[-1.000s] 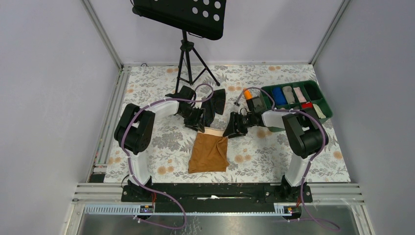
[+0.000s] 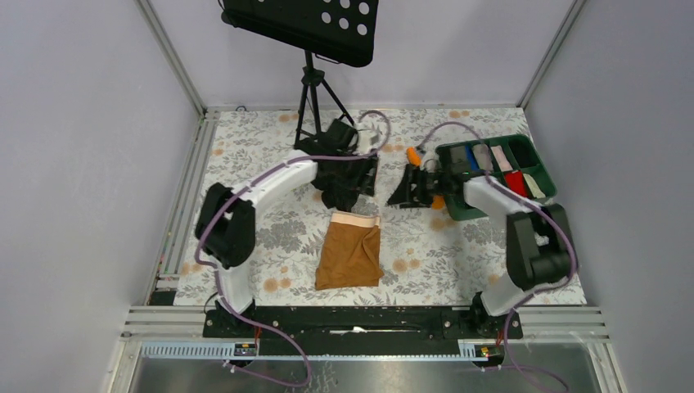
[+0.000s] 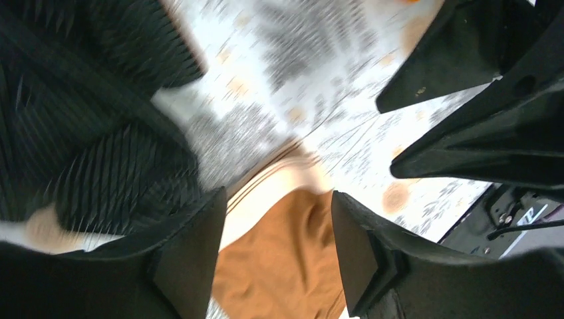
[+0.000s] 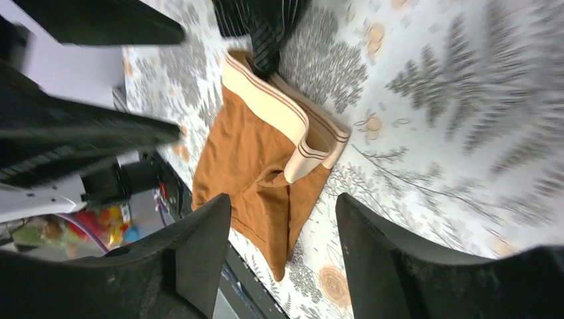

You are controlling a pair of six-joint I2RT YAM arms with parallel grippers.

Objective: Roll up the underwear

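Note:
Brown underwear (image 2: 347, 258) with a cream waistband (image 3: 266, 193) lies on the patterned table, front centre. My left gripper (image 2: 364, 180) is raised above and behind it, blurred, over the dark ribbed cloth (image 3: 100, 159); its fingers look parted in the left wrist view, with none of the underwear clearly held. My right gripper (image 2: 409, 192) hangs above and right of the underwear, its fingers (image 4: 186, 259) apart, with the underwear seen below between them on the table.
A black music stand (image 2: 299, 24) rises at the back. A green divided tray (image 2: 540, 168) with coloured items sits at the back right, an orange object (image 2: 413, 155) beside it. The table left of the underwear is clear.
Both grippers have left the underwear's waistband: the left moved up and right toward the back, the right lifted slightly. The underwear stays where it was.

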